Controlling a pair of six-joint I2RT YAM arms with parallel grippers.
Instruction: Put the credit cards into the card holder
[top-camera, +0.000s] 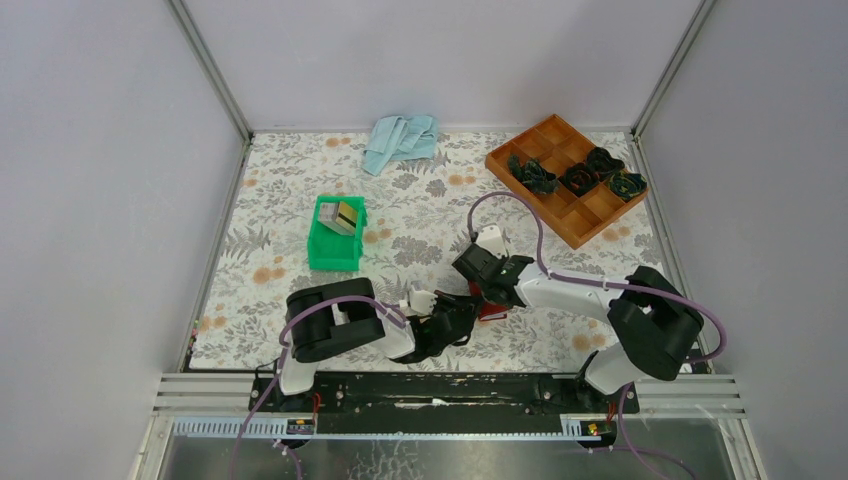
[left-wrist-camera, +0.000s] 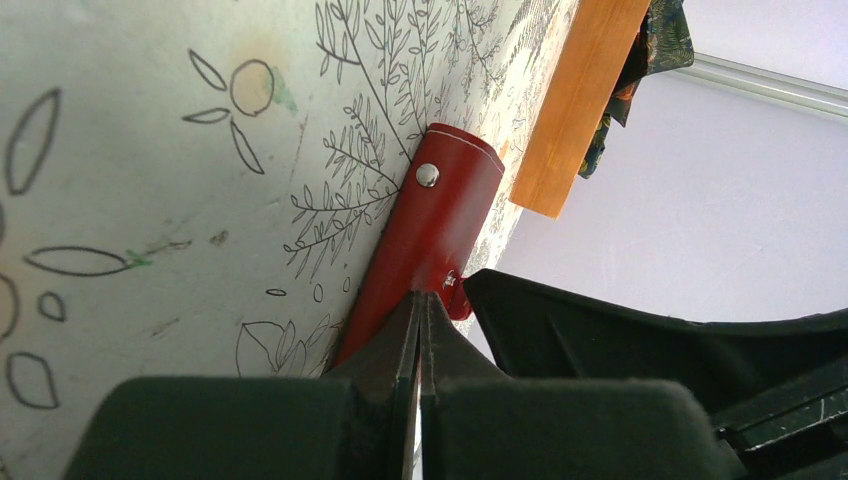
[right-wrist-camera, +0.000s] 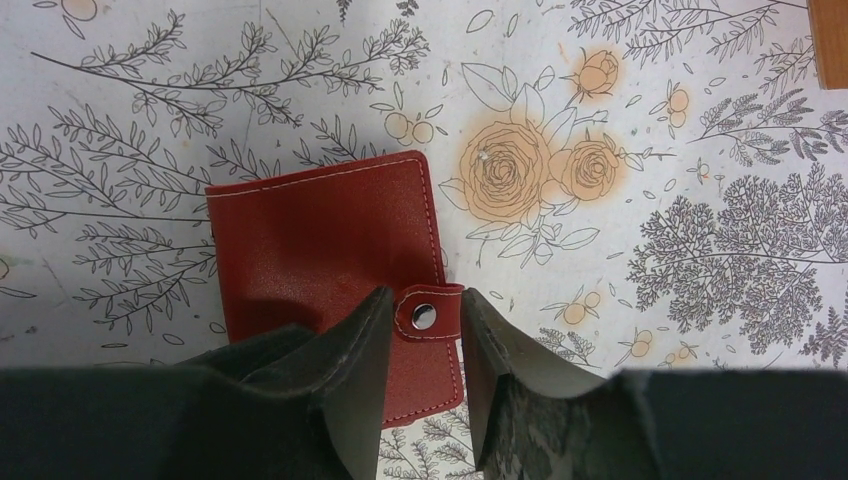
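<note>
The red card holder (right-wrist-camera: 310, 240) lies on the floral mat under both arms, its snap tab (right-wrist-camera: 440, 310) near the right wrist view's centre. My right gripper hangs over that tab, open, fingers either side of the snap. My left gripper is shut at the holder's side, which shows as a red strip with a snap (left-wrist-camera: 440, 190) in the left wrist view; nothing shows between its fingers. A stack of cards or boxes (top-camera: 337, 217) sits in the green tray (top-camera: 335, 260).
A wooden compartment box (top-camera: 575, 220) with several dark, patterned cloth bundles stands at the back right. A light blue cloth (top-camera: 400, 140) lies at the back centre. The mat between the tray and box is clear.
</note>
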